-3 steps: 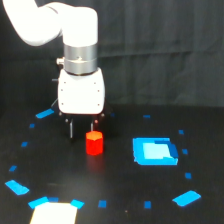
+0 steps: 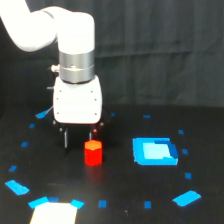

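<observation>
A small red block (image 2: 93, 154) with an orange top stands on the dark table, left of the middle. The white arm comes down from the upper left, and its gripper (image 2: 79, 134) hangs just behind the block and slightly to its left. Its two dark fingers are spread apart, with only dark background visible between them. The right finger is right at the block's far edge; whether it touches the block cannot be told. The block is not between the fingers.
To the right lies a blue square frame (image 2: 137, 152) with a white and light blue inside. A pale orange-white sheet (image 2: 54, 213) is at the front left edge. Several flat blue pieces, such as a strip (image 2: 186, 198), dot the table. The front middle is mostly clear.
The gripper has shifted toward the camera and a little to the left, its fingers still apart. The red block now sits nearer the camera than before. The blue frame has stayed put.
</observation>
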